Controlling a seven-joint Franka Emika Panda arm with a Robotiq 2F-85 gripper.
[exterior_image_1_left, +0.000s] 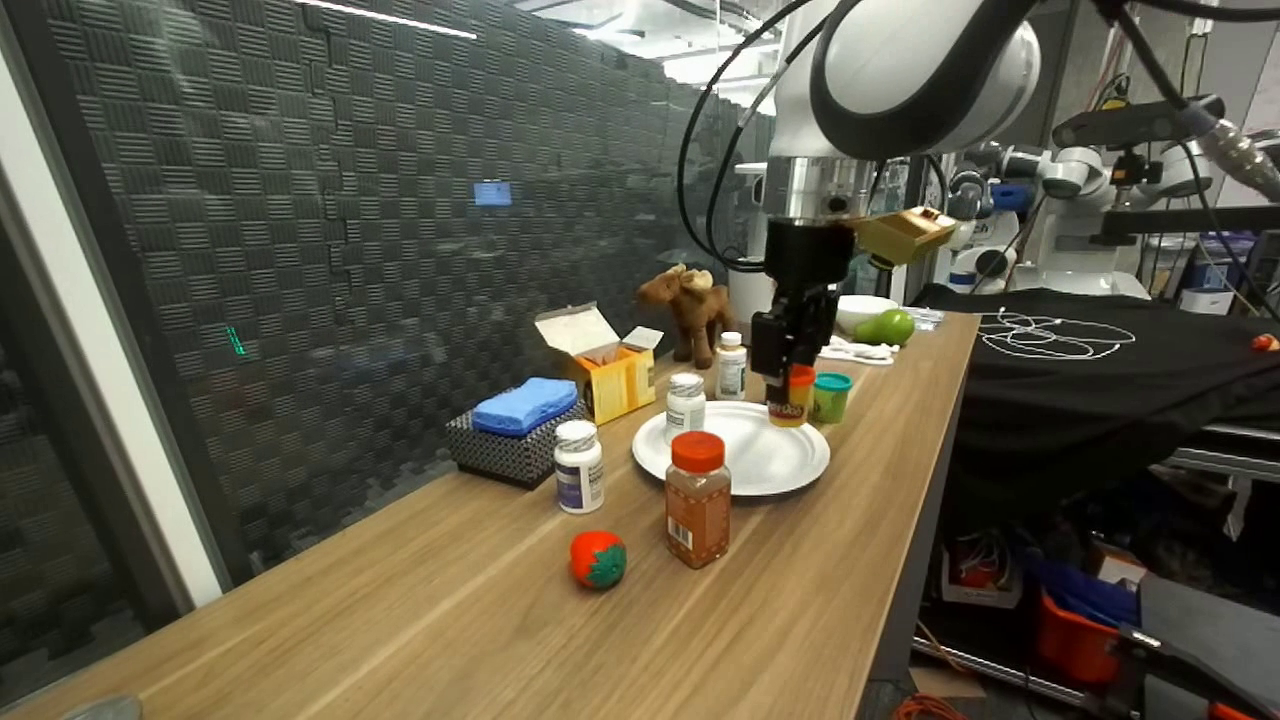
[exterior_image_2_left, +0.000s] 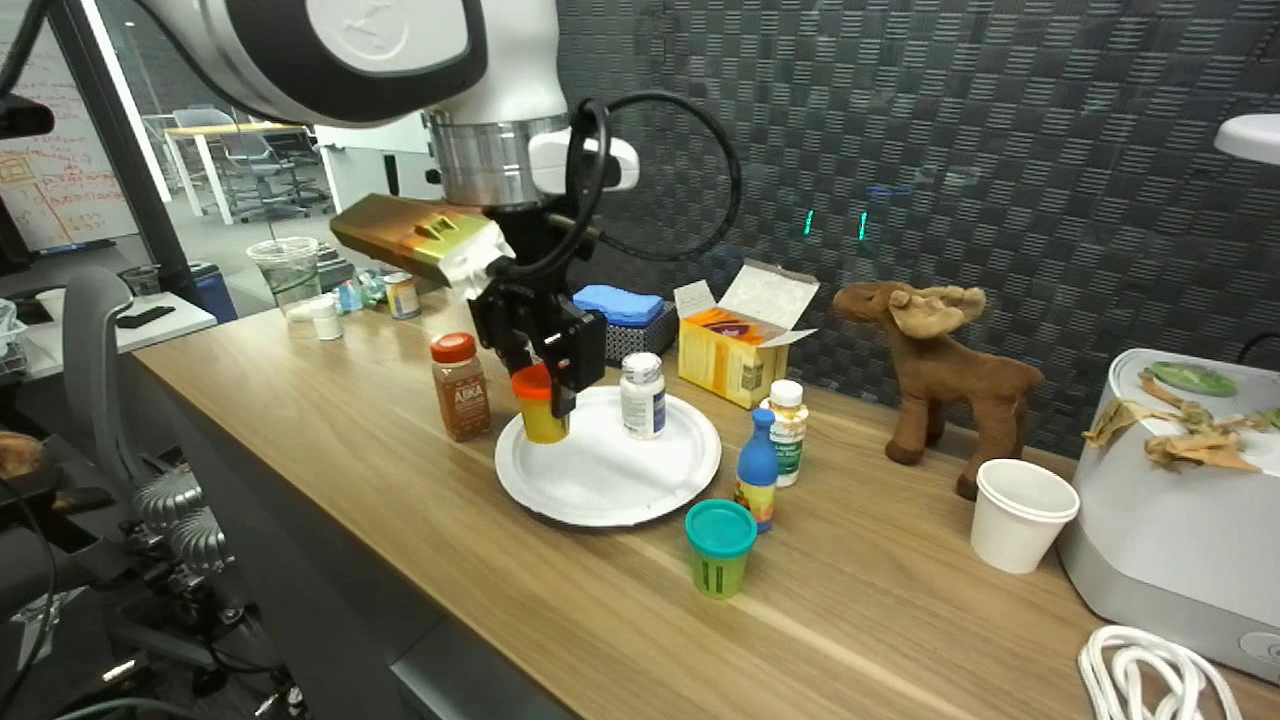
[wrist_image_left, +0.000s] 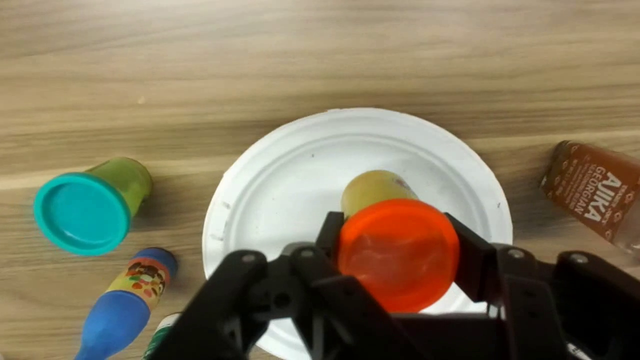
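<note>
A yellow tub with an orange-red lid (wrist_image_left: 398, 252) is pinched between the fingers of my gripper (exterior_image_2_left: 548, 374), which is shut on it. In exterior view 1 the tub (exterior_image_1_left: 792, 402) hangs upright over the right part of the white plate (exterior_image_1_left: 765, 468). The wrist view looks down on the lid, with the plate (wrist_image_left: 270, 174) beneath. A white pill bottle (exterior_image_2_left: 643, 396) stands on the plate's far side, clear of the tub.
Beside the plate stand a red-capped spice jar (exterior_image_1_left: 698, 504), a teal-lidded tub (exterior_image_2_left: 720, 548) and a blue bottle (exterior_image_2_left: 757, 468). A tomato (exterior_image_1_left: 597, 559) and another pill bottle (exterior_image_1_left: 578, 468) lie nearer exterior view 1. The front of the table is free.
</note>
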